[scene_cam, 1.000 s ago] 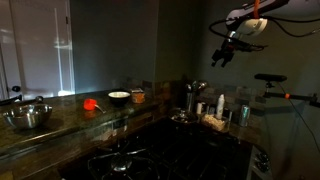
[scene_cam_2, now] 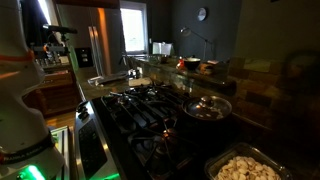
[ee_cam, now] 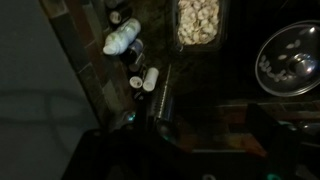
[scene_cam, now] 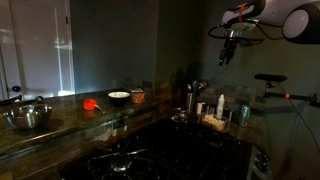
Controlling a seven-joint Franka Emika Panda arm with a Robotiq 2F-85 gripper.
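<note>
High above the far right of the counter, my gripper (scene_cam: 224,60) hangs in the air from the arm. In the wrist view its dark fingers stand wide apart at the lower edge, so it is open, with nothing seen held between them. Below it lie a clear tray of pale pieces (ee_cam: 199,22), a white bottle (ee_cam: 122,37) and a glass-lidded pan (ee_cam: 290,58). A small white container (ee_cam: 151,79) lies nearer the middle of that view. The same tray (scene_cam_2: 246,168) shows at the lower right of the second exterior view.
A dark stove (scene_cam_2: 150,125) fills the middle, with a lidded pan (scene_cam_2: 208,108) at its right. On the raised ledge are a metal bowl (scene_cam: 28,116), a red item (scene_cam: 91,104), a pale-topped bowl (scene_cam: 119,98) and an orange container (scene_cam: 138,96). A silver can (scene_cam: 244,115) stands right of the tray.
The arm has changed its pose at the upper right, its upper links reaching farther into view. The gripper stays high, and the things on the counter and ledge have not moved.
</note>
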